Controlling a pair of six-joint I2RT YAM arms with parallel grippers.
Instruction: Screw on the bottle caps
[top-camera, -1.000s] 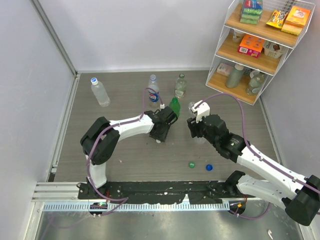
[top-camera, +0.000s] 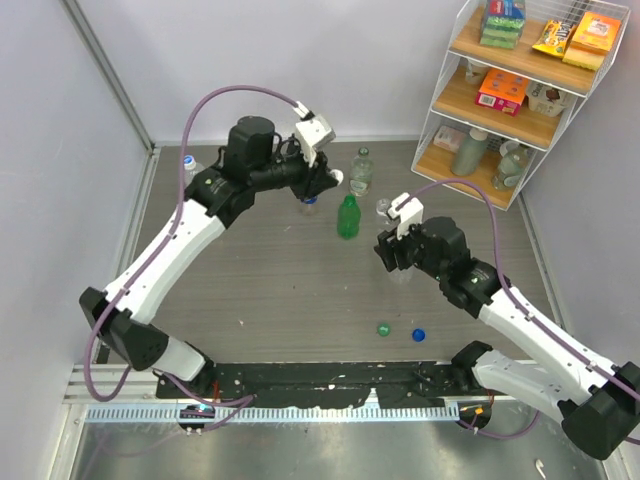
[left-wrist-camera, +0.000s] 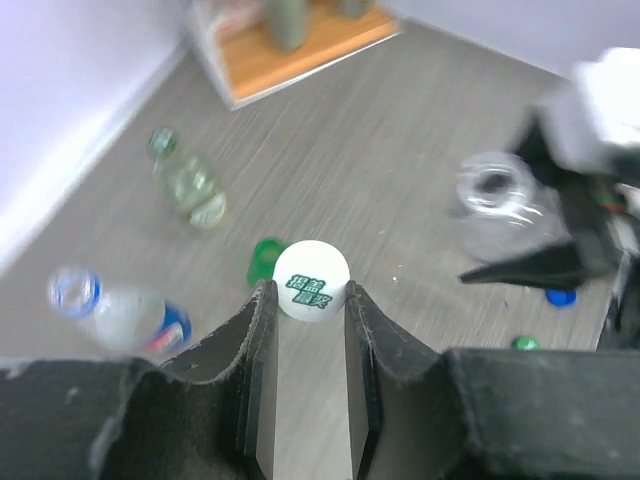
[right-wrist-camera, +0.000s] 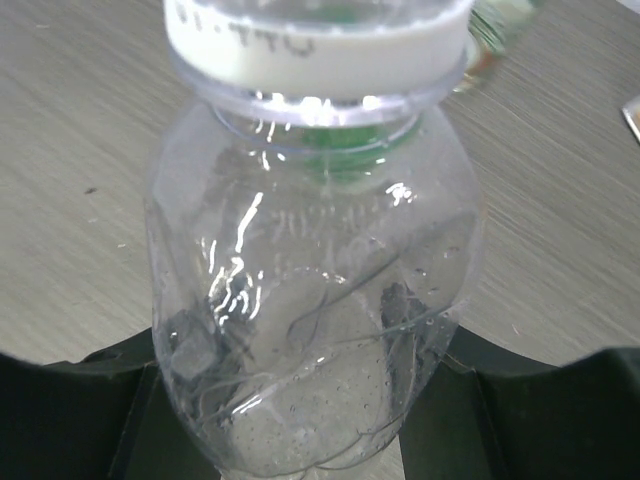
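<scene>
My left gripper (top-camera: 326, 176) is raised over the back of the table, shut on a white bottle cap (left-wrist-camera: 311, 280) with green print, held at the fingertips. My right gripper (top-camera: 391, 250) is shut on a clear bottle (right-wrist-camera: 310, 290), whose neck with a white ring fills the top of the right wrist view. A green bottle (top-camera: 348, 220), a clear bottle (top-camera: 361, 172) and a blue-labelled bottle (left-wrist-camera: 130, 316) stand at the back. A green cap (top-camera: 383, 329) and a blue cap (top-camera: 419, 334) lie on the front right of the table.
A wire shelf (top-camera: 535, 100) with snacks and bottles stands at the back right. Walls bound the sides and back. The table's left-centre (top-camera: 250, 290) is clear.
My left gripper has risen from low over the table's middle, carrying the white cap up and towards the back. The right arm has stayed in place.
</scene>
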